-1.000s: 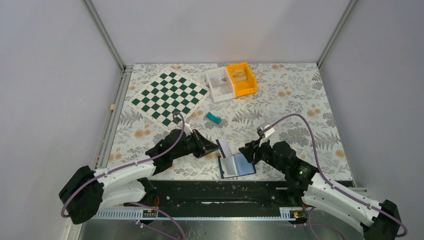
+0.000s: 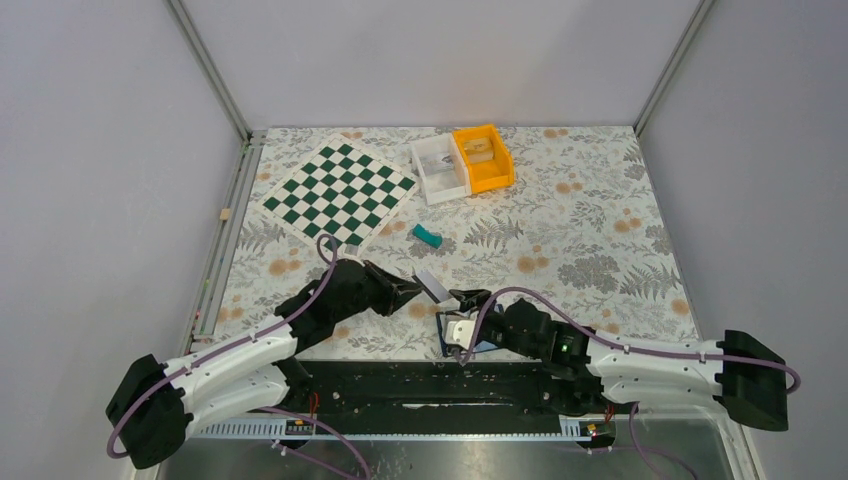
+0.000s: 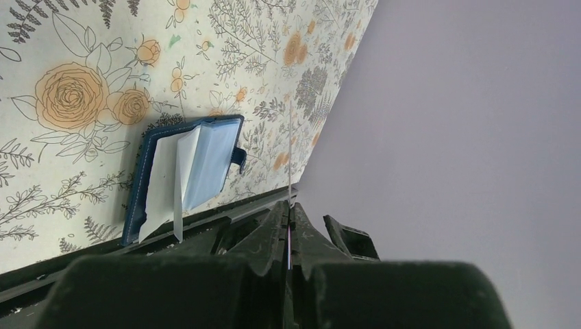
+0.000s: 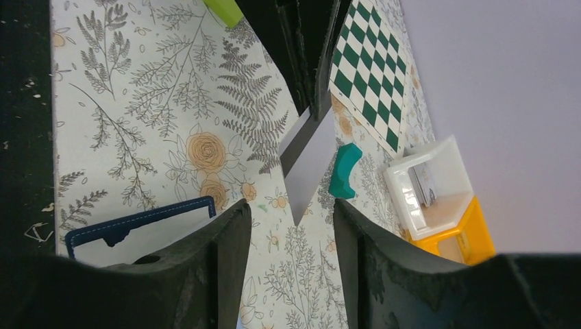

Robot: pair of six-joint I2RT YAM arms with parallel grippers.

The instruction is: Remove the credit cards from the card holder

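A white card with a dark stripe (image 4: 314, 154) is pinched along one edge by my left gripper (image 2: 416, 284), raised above the table. In the left wrist view the card (image 3: 290, 147) shows edge-on as a thin line between the closed fingertips. My right gripper is open, its fingers either side of the card's free lower corner, not touching it as far as shows. The blue card holder (image 3: 181, 175) lies open on the table near the front edge, its pale inner flap standing up. From above, my right arm covers much of the holder (image 2: 441, 335).
A teal curved piece (image 2: 426, 235) lies on the table beyond the grippers. Farther back are a green-and-white checkerboard (image 2: 340, 190) and a white box (image 2: 440, 170) joined to an orange box (image 2: 487, 158). The table's right side is clear.
My left gripper has moved left with the card, away from above the holder. The right gripper has turned and moved left toward the card, now covering part of the holder.
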